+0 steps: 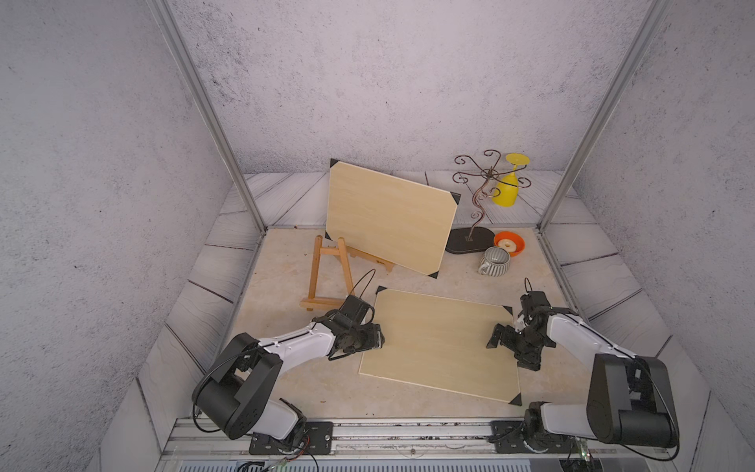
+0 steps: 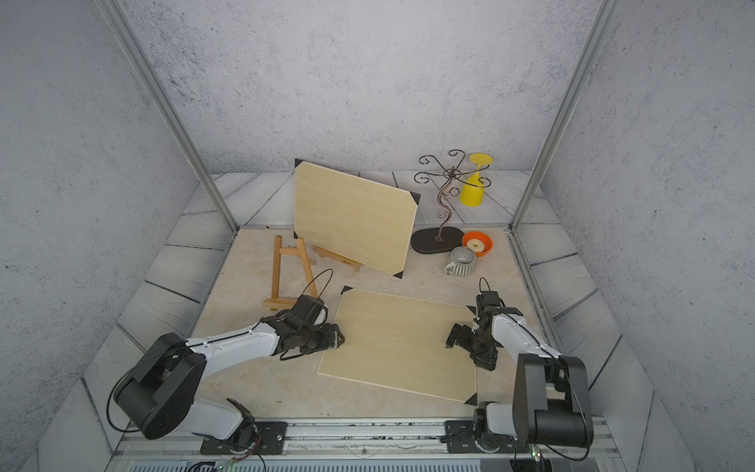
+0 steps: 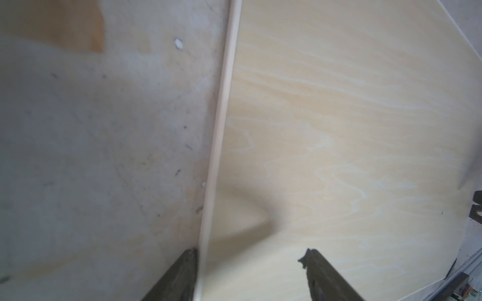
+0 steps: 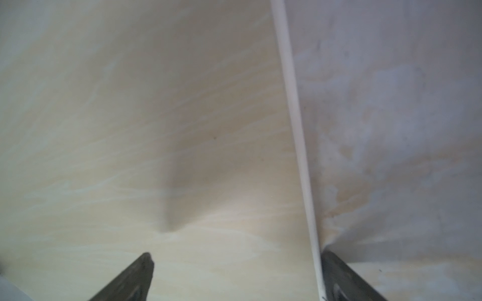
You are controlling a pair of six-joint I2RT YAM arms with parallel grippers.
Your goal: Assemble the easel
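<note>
A pale board (image 1: 432,338) with dark corners lies flat at the front. My left gripper is at its left edge; one finger touches the rim, the other is over the face, and its hold is unclear. My right gripper stands open at the right edge, one finger against the rim. A small wooden easel frame (image 1: 314,275) stands behind the left gripper. A second board (image 1: 389,212) leans upright at the back on a wooden support (image 2: 338,257).
At the back right are a wire stand (image 1: 469,242) with a yellow glass (image 1: 505,192), an orange bowl (image 1: 515,236) and a striped mug (image 1: 494,265). Bare table lies left of the easel and between the front board and the mug.
</note>
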